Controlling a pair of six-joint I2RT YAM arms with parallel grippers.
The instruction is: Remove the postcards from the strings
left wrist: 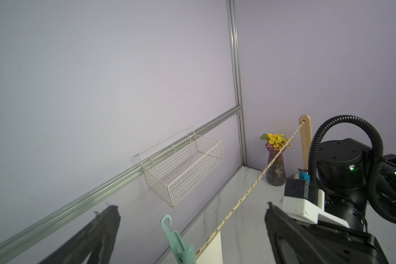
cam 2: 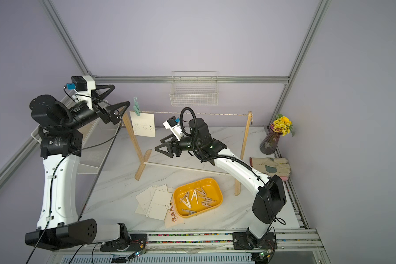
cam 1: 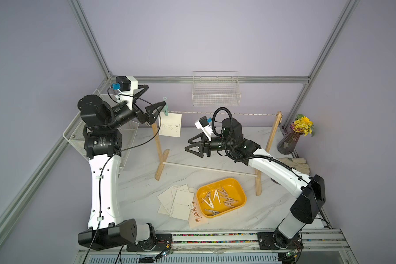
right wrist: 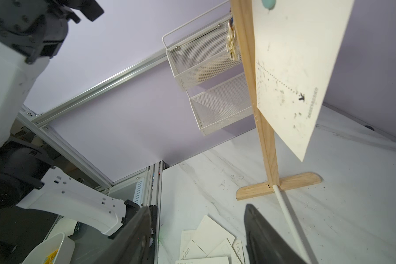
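Note:
One cream postcard (cam 1: 170, 125) hangs near the left end of the string (left wrist: 250, 189), pinned by a teal clothespin (left wrist: 179, 244). My left gripper (cam 1: 157, 98) is open beside the clothespin, up at string height; in the left wrist view the clothespin stands between its spread fingers, apart from them. My right gripper (cam 1: 194, 145) is also open and empty, to the right of the postcard and a little lower. From the right wrist view the postcard (right wrist: 300, 74) is seen ahead, above the fingers. Several postcards (cam 1: 181, 204) lie overlapped on the table.
A yellow tray (cam 1: 241, 190) of several clothespins sits beside the loose cards. Wooden posts (cam 1: 273, 132) hold the string, joined by a low white rod (cam 1: 198, 167). Wire basket (cam 1: 216, 94) on the back wall; flower vase (cam 1: 288, 141) and gloves (cam 2: 270, 167) at right.

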